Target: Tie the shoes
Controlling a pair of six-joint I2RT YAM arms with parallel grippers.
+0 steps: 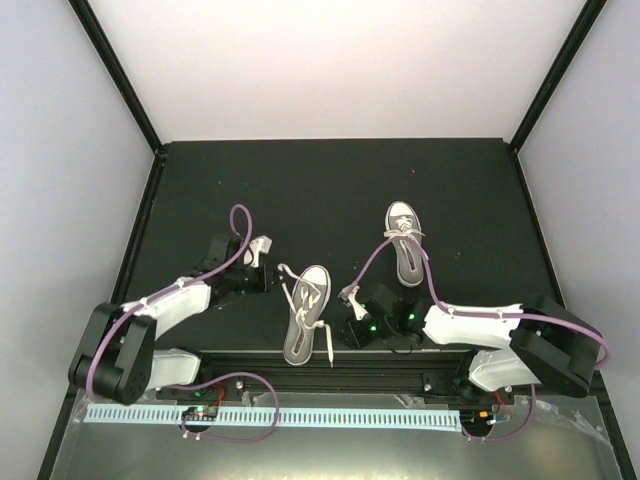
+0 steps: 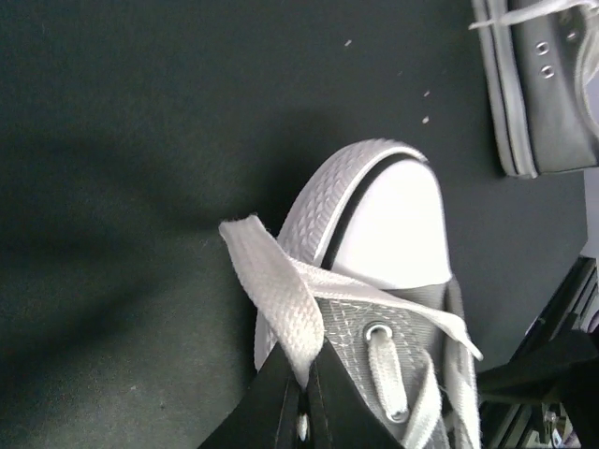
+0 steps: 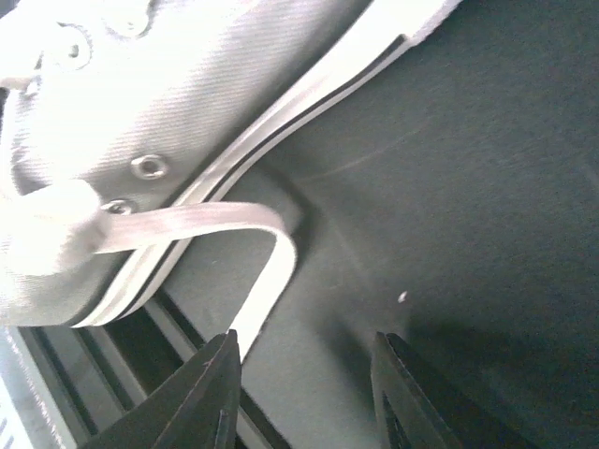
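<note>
The near grey sneaker [image 1: 305, 320] lies at the front middle, its white lace [image 2: 271, 290] drawn toward my left gripper [image 1: 274, 276], which is shut on the lace's end in the left wrist view [image 2: 302, 407]. My right gripper [image 1: 350, 332] is right of that shoe, part open, nothing between its fingers; in the right wrist view a loose lace end [image 3: 260, 295] hangs beside the shoe, just beyond the left finger [image 3: 211, 388]. The second sneaker [image 1: 408, 255] lies laced at the back right.
The black table [image 1: 280, 190] is otherwise clear at the back and left. Its front edge with metal rails [image 1: 300, 372] runs just below the near shoe.
</note>
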